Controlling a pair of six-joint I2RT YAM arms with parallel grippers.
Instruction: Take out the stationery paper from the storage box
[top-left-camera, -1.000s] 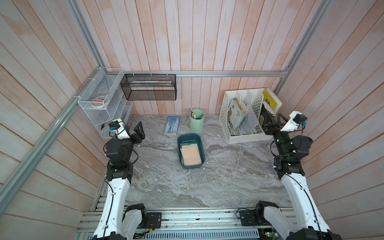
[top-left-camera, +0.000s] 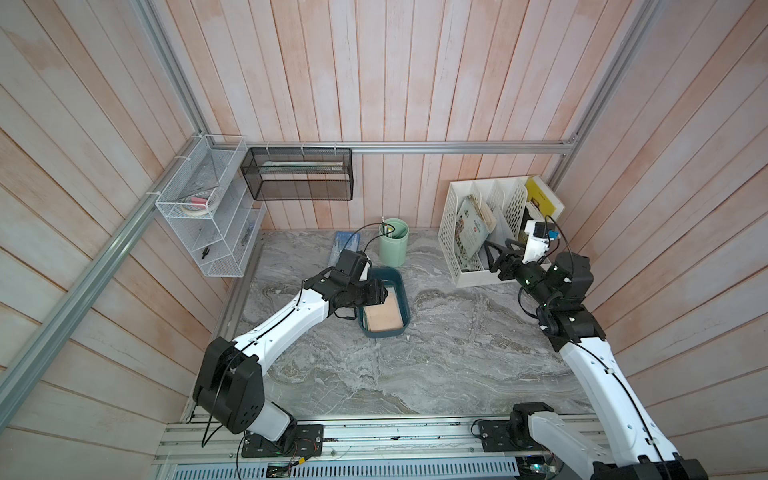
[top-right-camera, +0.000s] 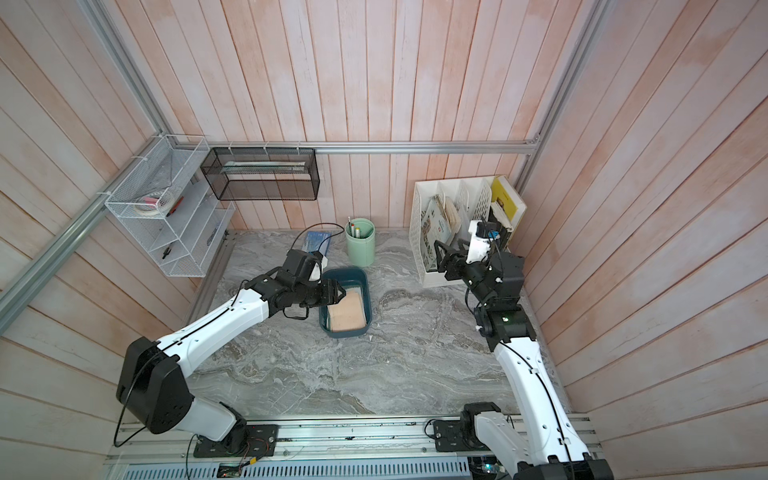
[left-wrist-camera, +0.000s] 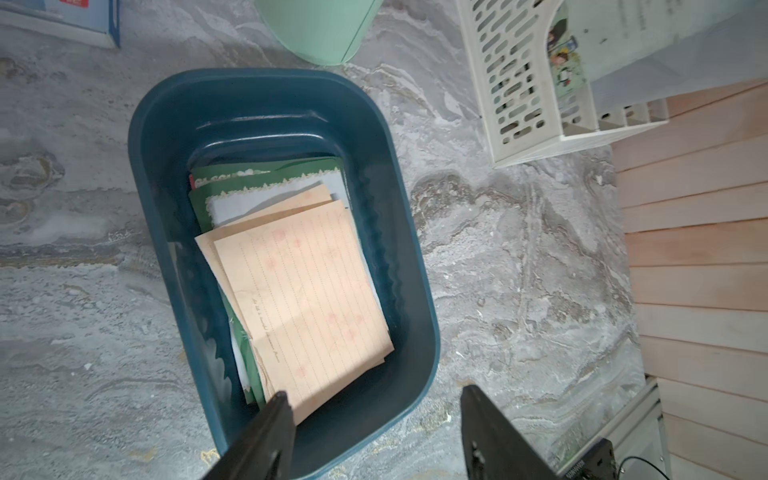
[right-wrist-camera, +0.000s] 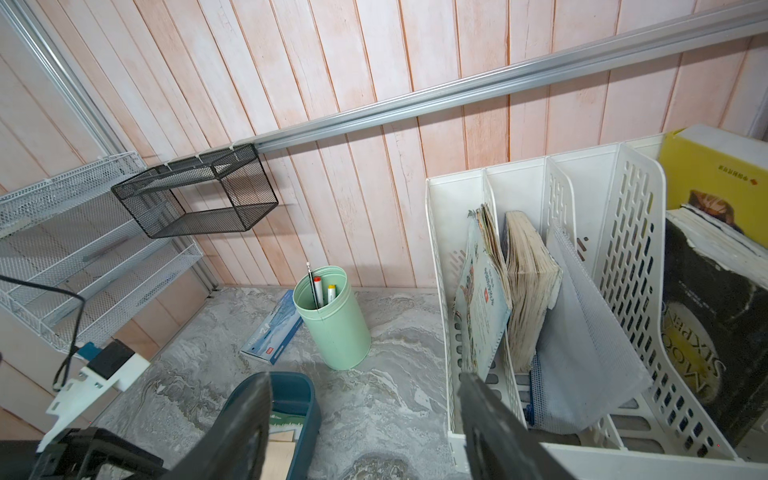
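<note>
Peach lined stationery paper lies on green-edged sheets inside the dark teal storage box, which is at the table's centre. My left gripper is above the box, its fingers apart at the lower edge of the left wrist view, nothing between them. My right gripper is up at the white file organizer on the right, fingers apart and empty, facing the back wall.
A mint pen cup and a blue flat packet sit behind the box. Wire baskets hang on the back and left walls. The front table is clear.
My left arm has swung from the left side over the box. My right gripper has moved a little inward to the left, in front of the organizer.
</note>
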